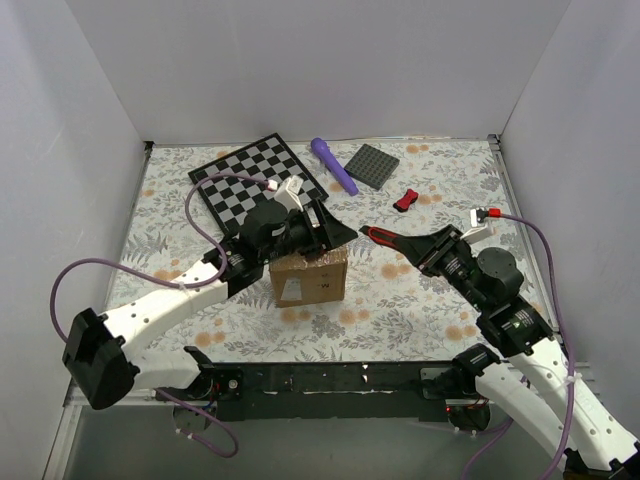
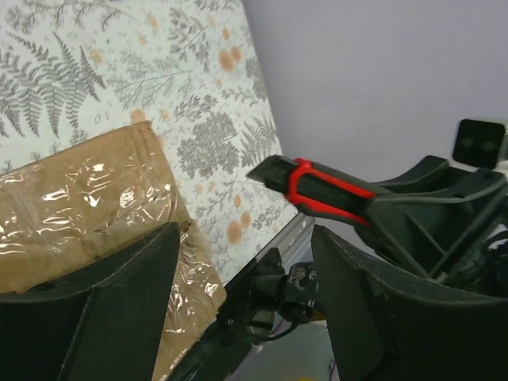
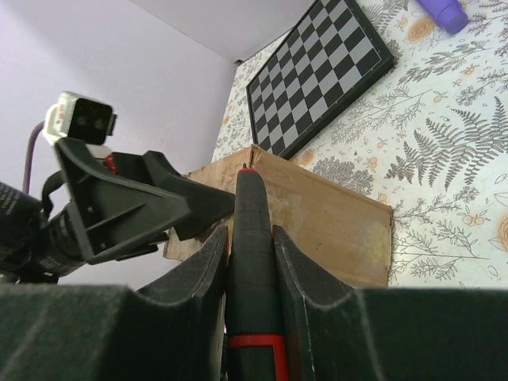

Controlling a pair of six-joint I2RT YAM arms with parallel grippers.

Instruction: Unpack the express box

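Note:
A brown cardboard box (image 1: 313, 286) with clear tape over its top stands on the patterned cloth, its top mostly hidden by the left arm in the top view. Above the box, my left gripper (image 1: 336, 224) reaches rightward. Its fingers (image 2: 136, 278) are spread apart with nothing between them, and the taped box top (image 2: 75, 198) shows below. My right gripper (image 1: 408, 245) is shut on a red and black box cutter (image 1: 378, 236), which points left toward the left gripper. From the right wrist, the cutter (image 3: 252, 262) runs forward between both fingers; the box side (image 3: 333, 226) lies beyond.
Behind the box lie a black and white checkered board (image 1: 232, 200), a purple stick-like object (image 1: 332, 165), a dark grey square pad (image 1: 371, 166) and a small red and black item (image 1: 406, 200). Bare cloth (image 1: 410, 320) spreads right and front of the box.

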